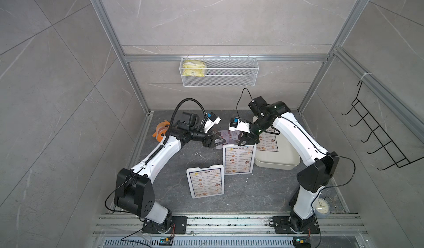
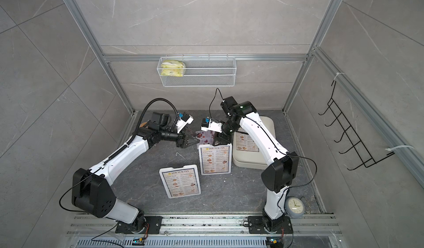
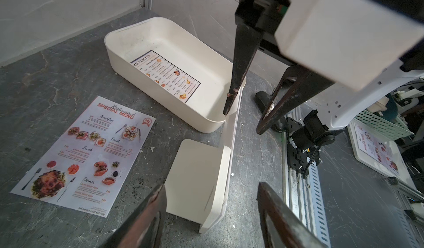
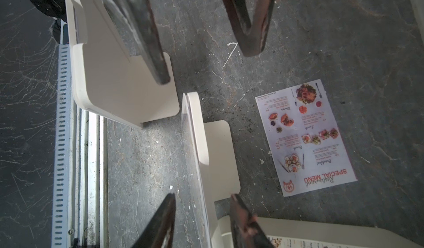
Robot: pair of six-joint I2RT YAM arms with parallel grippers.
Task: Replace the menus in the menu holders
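Two white menu holders stand on the table, each showing a DIM SUM INN menu: the front-left holder (image 1: 205,182) and the back holder (image 1: 239,159). The upright panel of the back holder (image 4: 201,150) runs between the parted fingers of my right gripper, which shows no clear grip on it. My left gripper (image 1: 219,140) is open and empty, facing that holder's left side. Behind it a Restaurant Special Menu (image 4: 305,137) lies flat on the table. Another DIM SUM INN menu (image 3: 167,76) lies inside the cream tray (image 3: 163,98).
The tray stands right beside the back holder. The two grippers are close together. An orange toy (image 1: 161,130) sits at the back left, and a clock (image 1: 321,206) at the front right. The front-right table is clear except for the clock.
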